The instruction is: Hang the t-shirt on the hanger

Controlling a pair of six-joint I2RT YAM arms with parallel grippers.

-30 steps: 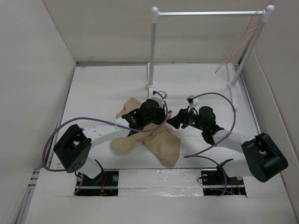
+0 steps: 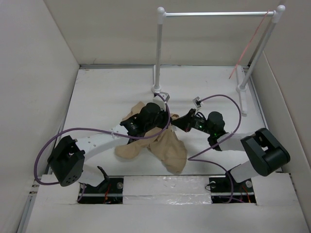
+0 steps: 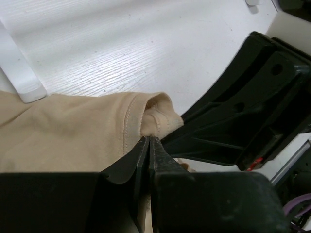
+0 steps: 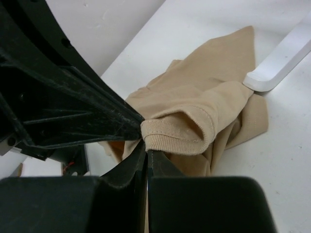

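The tan t-shirt (image 2: 167,151) lies crumpled on the white floor, its upper part beneath my grippers. My left gripper (image 2: 168,119) and my right gripper (image 2: 175,123) meet at its collar. In the left wrist view my left fingertips (image 3: 151,141) are shut against the collar (image 3: 133,116); in the right wrist view my right fingertips (image 4: 146,149) are shut at the ribbed collar band (image 4: 175,141). How much cloth is between either pair is hidden. No hanger can be clearly made out.
A white pipe rack (image 2: 218,13) stands behind, with a pink string (image 2: 250,43) hanging at its right and feet (image 2: 241,92) on the floor. Bare floor lies left and right of the shirt. Walls close in on both sides.
My right gripper has moved left to the collar and shut. My left gripper and arm have shifted slightly left and down. The pink string has swung.
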